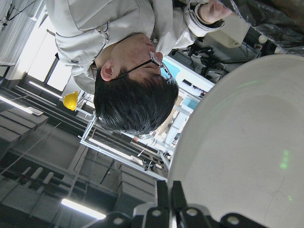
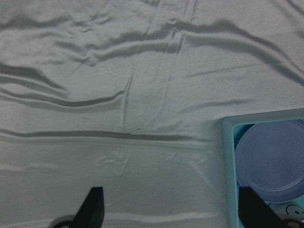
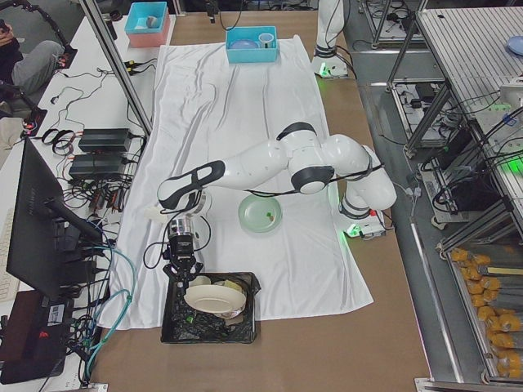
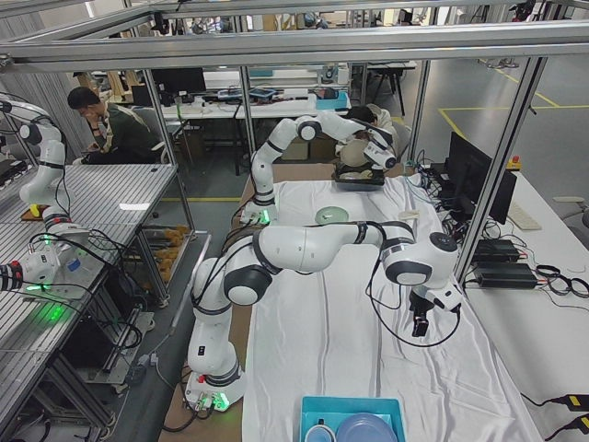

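Observation:
My left gripper [image 3: 184, 269] is over the black bin [image 3: 172, 327] lined with dark plastic, shut on a cream plate [image 3: 214, 298], which is tilted inside or just over the bin among other items, hard to tell apart. In the left wrist view the plate [image 1: 247, 137] fills the right side, held at its edge by the fingers [image 1: 178, 199]. My right gripper [image 4: 421, 322] hangs over the white cloth [image 2: 142, 85]; in the right wrist view its fingertips stand wide apart, open with nothing between them.
A green plate [image 3: 260, 214] lies on the cloth beside the left arm. A blue tray [image 3: 251, 55] holding a blue plate [image 2: 268, 161] and a cup [image 3: 266, 39] is at the other end. Monitors and cables line one side; the middle cloth is largely clear.

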